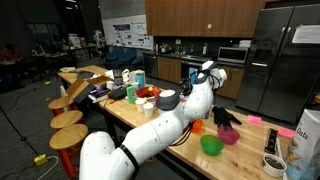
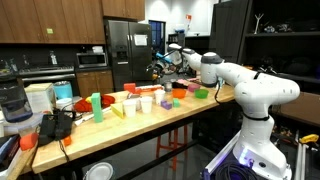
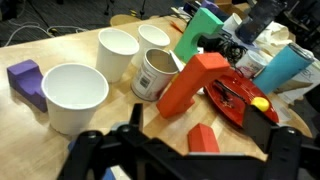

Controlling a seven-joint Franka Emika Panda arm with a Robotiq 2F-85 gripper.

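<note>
In the wrist view my gripper is open, its dark fingers wide apart with nothing held between them. An orange block stands upright on the wooden table beyond the fingertips. Closer, a small red block lies in line with the gap. Left of the orange block are a metal can and white cups, the nearest cup being largest. A green block stands farther back. From outside, the arm reaches out over the table; the fingertips are too small to make out there.
A red tray with utensils lies to the right, a blue can close by. A purple block sits at the left. Near the arm's base are a green bowl and a pink bowl; bare table shows beside them.
</note>
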